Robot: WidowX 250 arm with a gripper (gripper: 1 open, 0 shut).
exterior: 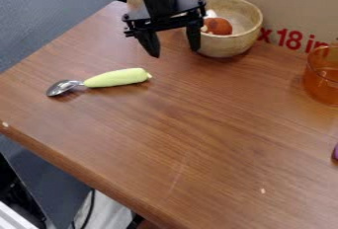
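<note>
My black gripper [173,41] hangs over the back of the wooden table, open, with nothing seen between its fingers. Its right finger is beside a pale wooden bowl [235,42], which holds a reddish-orange round object [218,26] and something white partly hidden by the gripper. In front and to the left, a pale yellow-green corn-like object [119,77] lies on the table beside a metal spoon [62,88], whose handle end touches or lies under it.
An orange translucent container [321,75] stands at the right edge, with a sliver of something purple [334,152] below it. A cardboard panel [291,6] backs the table. The middle and front of the table [185,154] are clear; its left edge drops away.
</note>
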